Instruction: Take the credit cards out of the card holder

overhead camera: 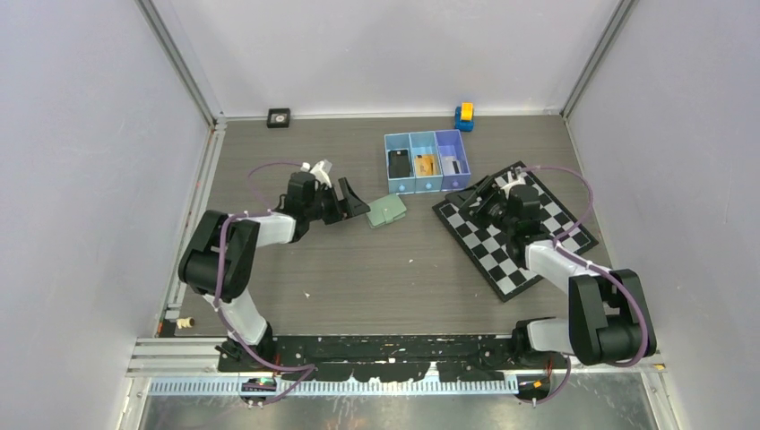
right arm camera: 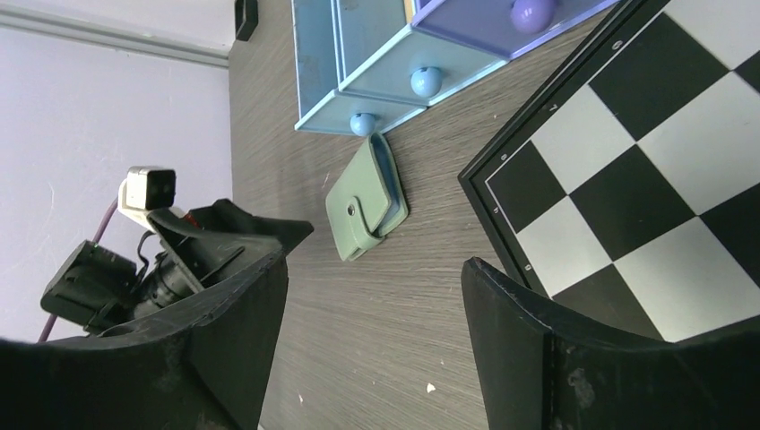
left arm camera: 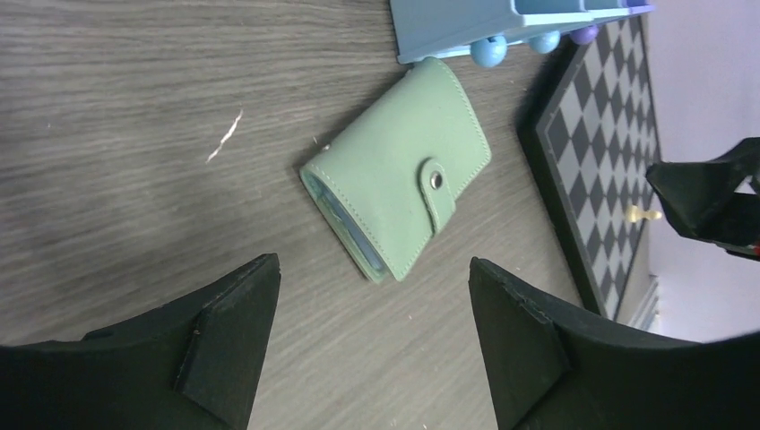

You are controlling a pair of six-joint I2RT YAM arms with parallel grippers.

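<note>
A pale green card holder with a snap strap lies folded on the table below the bins; in the left wrist view the holder is centred between the fingers. My left gripper hovers just left of it, open, with nothing between its fingertips. My right gripper is over the chessboard's upper left corner, also open and empty, with the holder seen ahead between its fingers. Whether cards are inside the holder cannot be seen.
A three-part blue and purple bin holding a black item and cards stands behind the holder. The chessboard covers the right side. A small black box and a blue-yellow toy sit at the back. The front middle is clear.
</note>
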